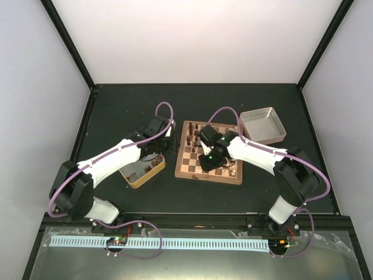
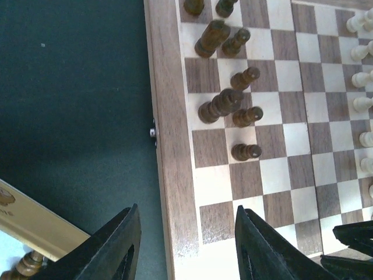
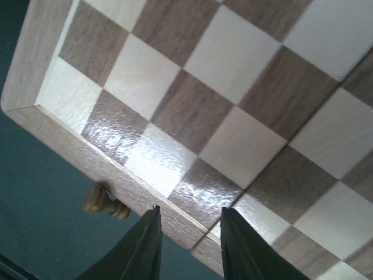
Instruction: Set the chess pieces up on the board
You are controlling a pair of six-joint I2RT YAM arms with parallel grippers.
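Observation:
The wooden chessboard (image 1: 192,175) lies mid-table. In the left wrist view dark pieces (image 2: 214,36) stand along its left side and light pieces (image 2: 362,105) along the right. My left gripper hangs over the board's left edge, fingers apart with nothing between them. My right gripper is over the board's near part, fingers apart and empty, above bare squares. A brown piece (image 3: 105,201) shows by the board's edge in the right wrist view, slightly blurred.
A tan tray (image 1: 135,182) with dark pieces sits left of the board. An empty white basket (image 1: 262,125) is at the back right. The table's back is otherwise clear.

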